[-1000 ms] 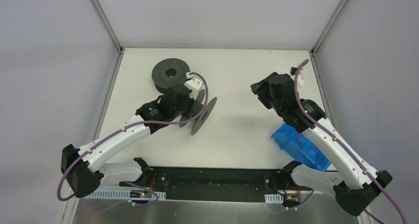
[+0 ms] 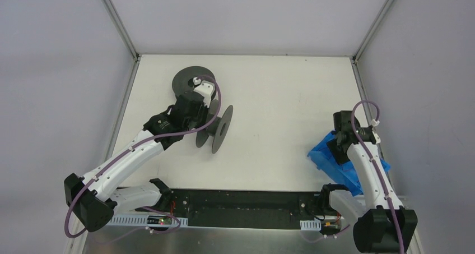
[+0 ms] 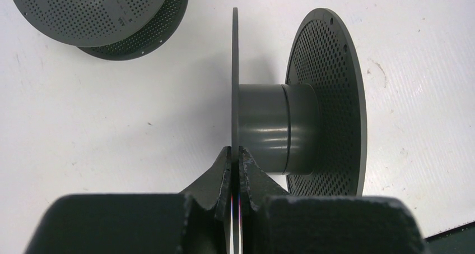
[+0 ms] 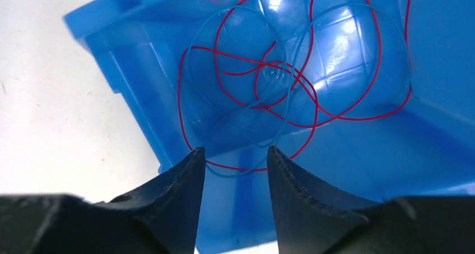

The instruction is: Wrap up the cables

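Observation:
A dark grey spool (image 3: 263, 128) stands on the table with its bare hub between two perforated flanges. My left gripper is shut on the thin edge of the spool's nearer flange (image 3: 235, 69). In the top view the same spool (image 2: 222, 129) shows beside the left arm. Over the blue bin (image 4: 229, 220) my right gripper hangs part open, nothing visible gripped between its fingers. Loops of red cable (image 4: 180, 91) and a pale blue cable (image 4: 285, 46) lie inside the bin below the fingertips.
A second grey spool (image 2: 182, 81) lies flat at the table's back left, partly behind the left arm. The blue bin (image 2: 320, 163) sits at the front right corner near the side wall. The table's middle (image 2: 280, 114) is clear.
My right arm has swung right and toward the front, from above the table to over the bin. My left gripper and the spool have shifted slightly left, and the spool has turned somewhat.

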